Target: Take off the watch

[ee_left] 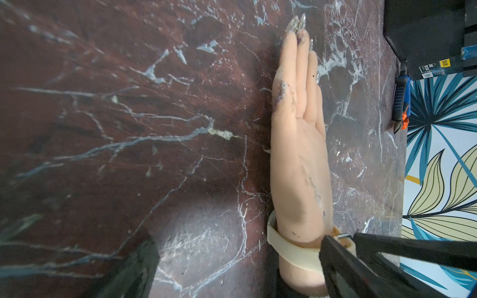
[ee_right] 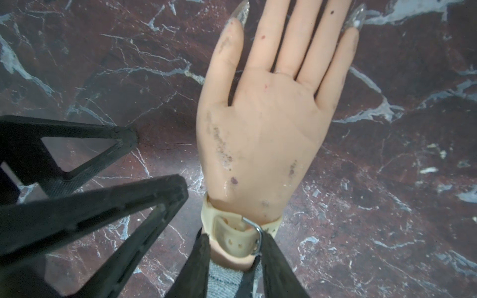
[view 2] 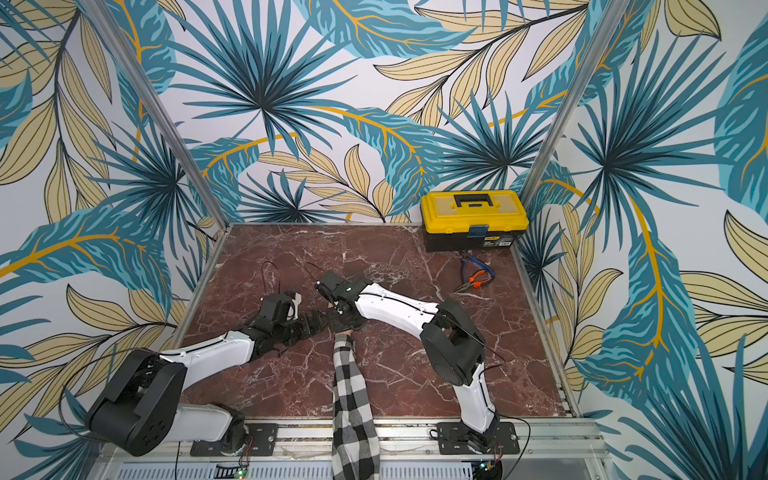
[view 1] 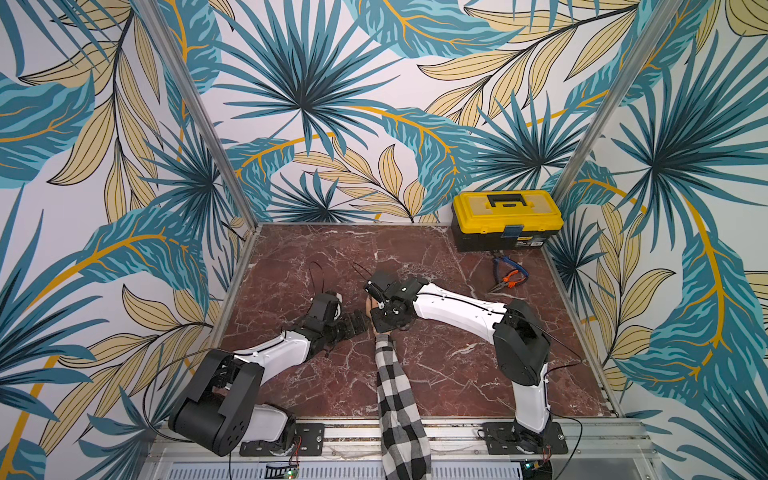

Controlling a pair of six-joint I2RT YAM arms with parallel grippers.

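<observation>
A mannequin hand (ee_right: pixel 263 134) lies palm up, its wrist circled by a cream watch strap (ee_left: pixel 298 254) with a metal buckle (ee_right: pixel 258 233). The strap still runs through the buckle in the right wrist view. Above the buckle is my right gripper, its fingertips apart on either side of the strap's buckle section; whether they touch it I cannot tell. My left gripper stands open to the left of the wrist, one finger (ee_right: pixel 164 191) close to the strap's left side. Both top views have the watch hidden behind the grippers.
A black-and-white checked sleeve (view 1: pixel 396 400) runs from the wrist to the front edge. A yellow-and-black toolbox (view 1: pixel 505 220) and orange-and-blue pliers (view 1: pixel 509 276) occupy the back right. The left rear of the tabletop (view 1: pixel 280 252) is mostly clear.
</observation>
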